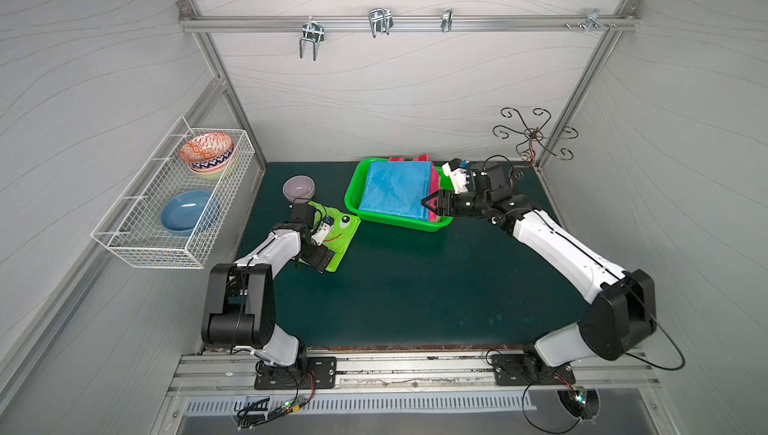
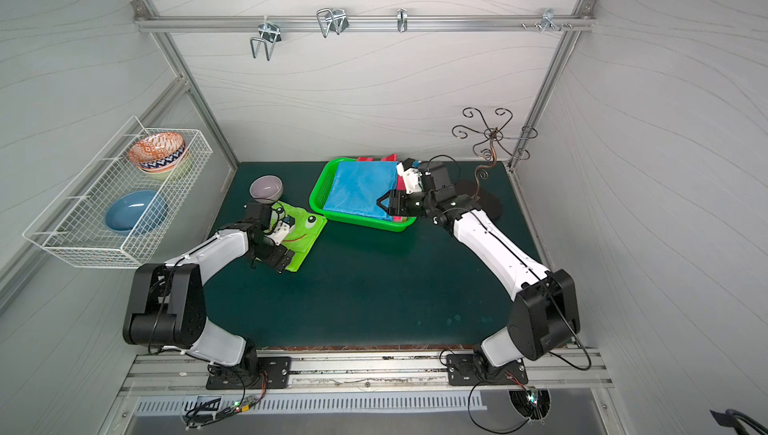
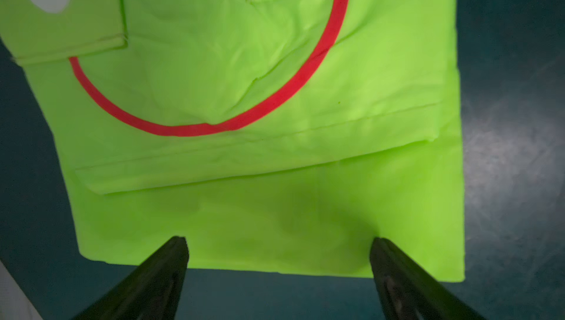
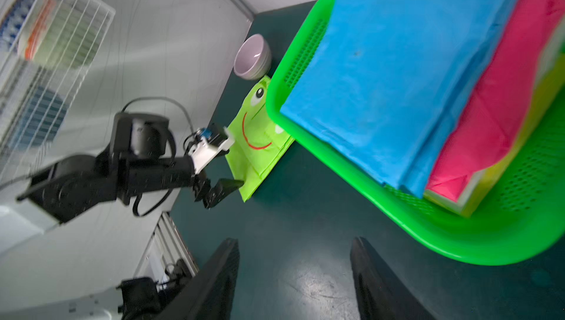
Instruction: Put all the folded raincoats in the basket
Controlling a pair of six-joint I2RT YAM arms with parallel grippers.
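The folded green raincoat (image 3: 276, 208), with a red smile and eyes, lies flat on the table left of the green basket (image 1: 408, 225). My left gripper hangs open over its lower edge, nothing between the fingers. The basket holds a folded blue piece (image 4: 394, 72) over red and yellow ones. My right gripper is open and empty, above the basket's front right part.
A purple bowl (image 1: 298, 187) sits behind the raincoat. A wire rack (image 1: 144, 243) with bowls hangs on the left wall, and a metal scroll stand (image 2: 489, 139) stands at the back right. The front table is clear.
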